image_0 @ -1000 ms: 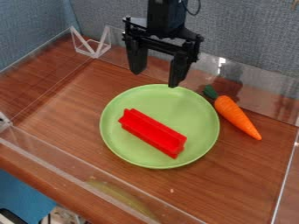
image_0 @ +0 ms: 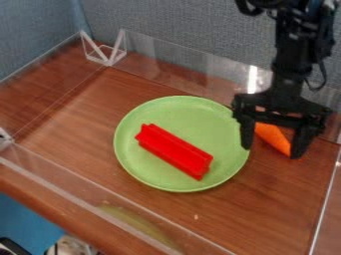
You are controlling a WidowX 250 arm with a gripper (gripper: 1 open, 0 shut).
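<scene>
A black gripper [image_0: 273,136] stands open at the right side, over an orange carrot [image_0: 272,138] that lies on the wooden table right of the green plate [image_0: 182,178]. Its fingers partly hide the carrot, so whether they touch it is unclear. A red bar-shaped block [image_0: 173,150] lies on the plate.
Clear walls edge the wooden table [image_0: 80,129]. A white wire frame [image_0: 104,52] is at the back left corner. The left part of the table is clear. The grey back wall rises behind.
The gripper has moved right and down, from above the back of the plate to over the carrot. The plate and red block have not moved.
</scene>
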